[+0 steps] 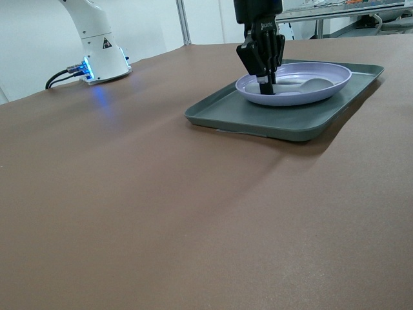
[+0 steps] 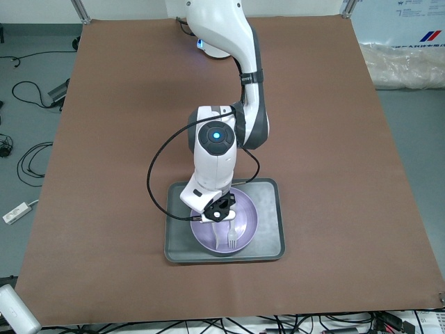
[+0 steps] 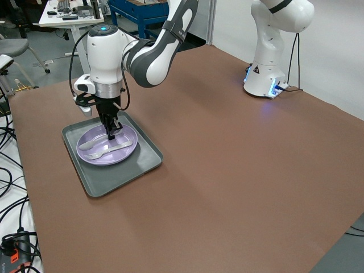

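A grey tray (image 2: 270, 236) holds a lavender plate (image 2: 250, 212), with a white plastic fork (image 3: 108, 151) and a white spoon (image 1: 315, 84) on it. The black gripper (image 1: 266, 82) points down, its tips low inside the plate by the cutlery. The top view shows it beside the spoon's handle; whether the fingers are closed on it is hidden. In the right view the gripper (image 3: 112, 129) is over the back part of the plate. In the left view the wrist hides most of it.
The arm's base stands at the table's far end. The brown tabletop (image 3: 216, 182) around the tray is clear. Cables lie along the table's outer edge.
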